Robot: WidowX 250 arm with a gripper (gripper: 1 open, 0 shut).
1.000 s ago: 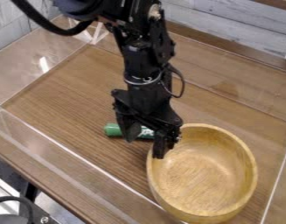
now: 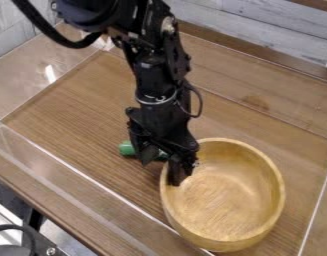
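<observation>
My black gripper (image 2: 163,150) points down at the centre of the view, open, over a small green object (image 2: 127,149) that lies on the wooden table and is largely hidden behind it. A large round wooden bowl (image 2: 223,205) sits just to the right and front, its near-left rim close to my fingertips. Whether the fingers touch the green object is hard to tell.
The wooden table (image 2: 72,110) is clear to the left and behind. A clear raised edge runs along its front left. A white plank wall (image 2: 259,30) stands at the back.
My gripper has shifted slightly left and down, over the green object. The bowl has moved slightly left.
</observation>
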